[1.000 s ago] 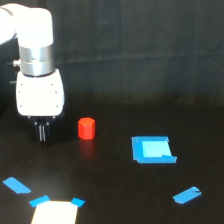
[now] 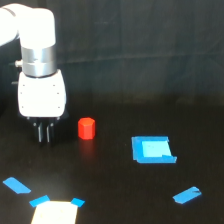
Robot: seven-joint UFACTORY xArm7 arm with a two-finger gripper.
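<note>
A red block (image 2: 87,129) with a faceted outline rests on the black table, left of the middle in the camera view. The white arm comes in from the upper left, and its gripper (image 2: 44,132) points down to the left of the block, apart from it in the picture. Its dark fingers blend into the black background, so how far apart they stand is unclear. No object shows between them.
Right of centre lies a pale square (image 2: 155,149) framed with blue tape (image 2: 138,150). Another pale patch (image 2: 55,213) with tape at its corners is at the front left. Loose tape strips lie at left (image 2: 16,185) and right (image 2: 187,195). The table between the taped squares is clear.
The arm and gripper have shifted slightly to the right, towards the red block. The block and the taped squares have stayed in place.
</note>
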